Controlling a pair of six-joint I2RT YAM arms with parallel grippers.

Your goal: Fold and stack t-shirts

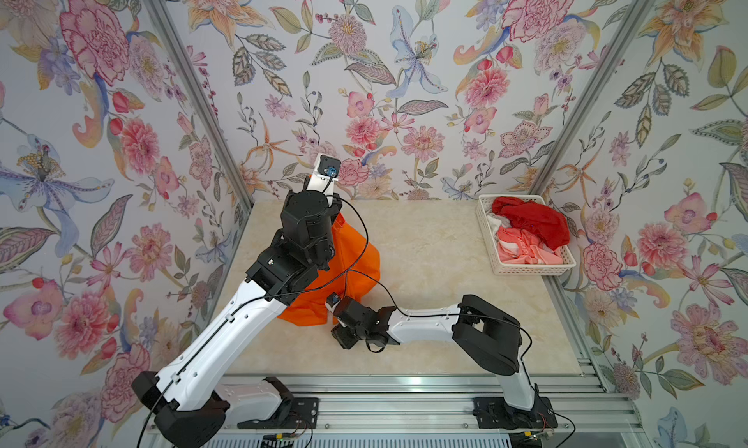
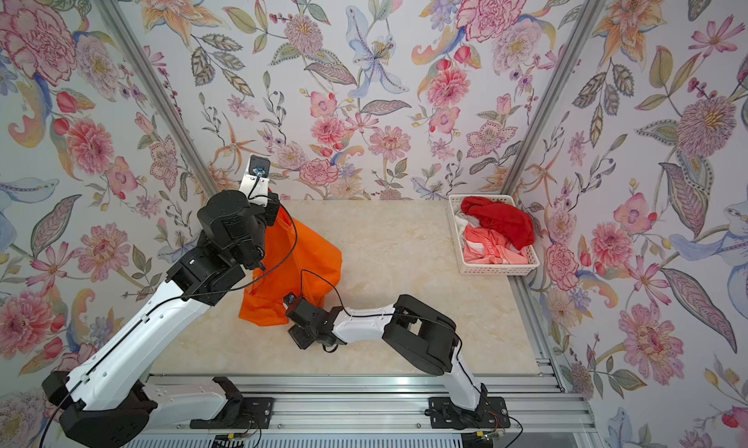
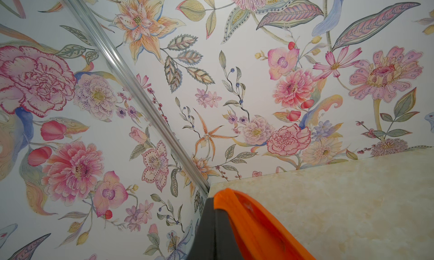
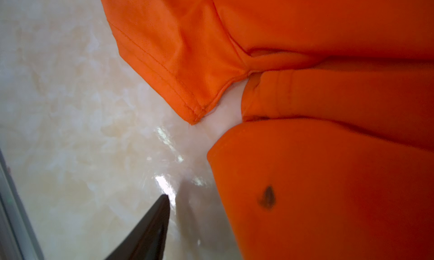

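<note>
An orange T-shirt (image 1: 354, 253) lies in folds on the table and rises at one end to my left gripper, which is shut on it high above the left side of the table. In the right wrist view, the shirt's hem corner and folded layers (image 4: 316, 178) lie flat, with the dark tip of one of my right gripper's fingers showing at the lower layer. My right gripper (image 2: 300, 331) is low at the shirt's front edge; only one finger (image 4: 149, 232) shows, beside the cloth on bare table, so its opening cannot be told.
A white basket (image 1: 523, 268) holding red (image 1: 537, 218), pink and white cloth stands at the back right. The table (image 1: 436, 237) is clear in the middle and right. Walls and a metal front rail (image 1: 428, 385) bound the space.
</note>
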